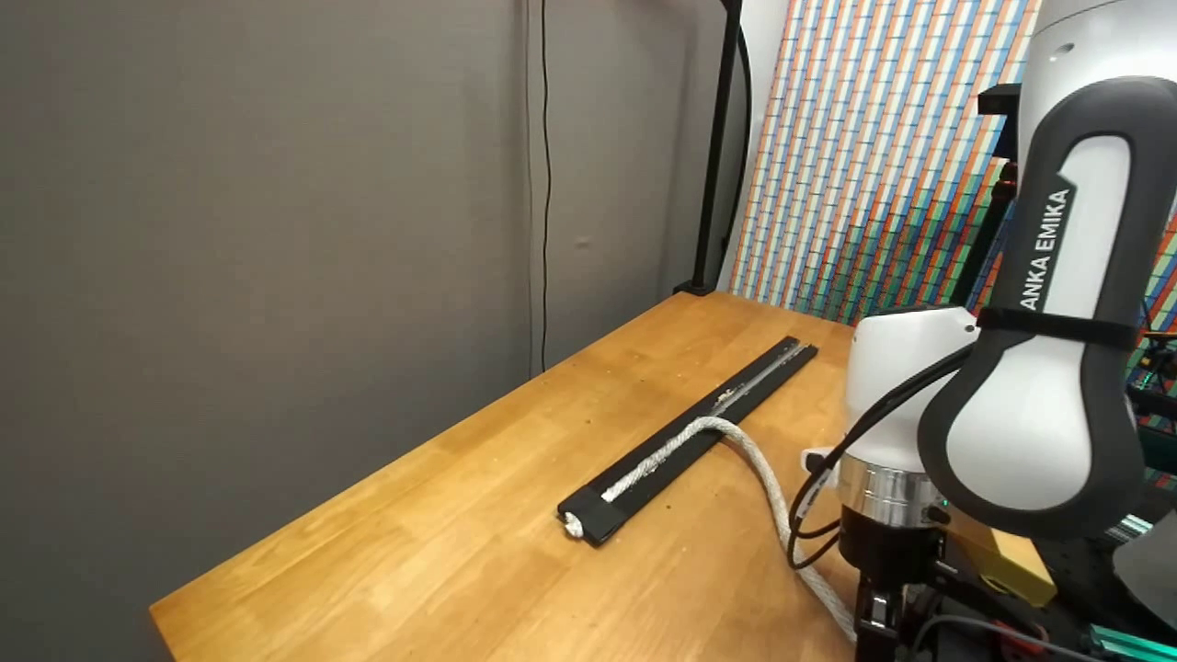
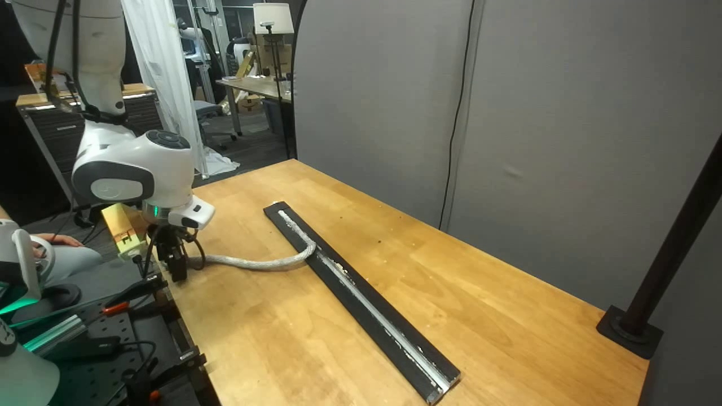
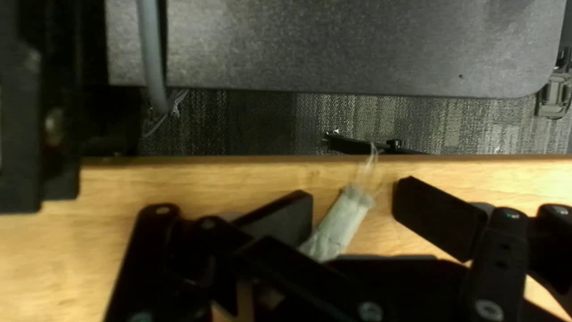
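Note:
A pale braided rope [image 2: 254, 263] lies partly along the light groove of a long black channel strip [image 2: 379, 318]. From about a third of the strip's length it bends out over the bare table toward the near edge. My gripper is down at that edge, its fingers apart with the rope's frayed end [image 3: 346, 212] between them. A gap shows between the right finger and the rope; the left one is closer, and contact there cannot be made out. In exterior view 1 the arm hides the rope's end.
The wooden table [image 2: 528, 291] is clear around the strip. A black pole base [image 2: 629, 331] stands at its far corner. Beyond the near edge are a dark pegboard cart [image 2: 101, 338] and clamps. Grey wall panels [image 1: 331, 221] line the back.

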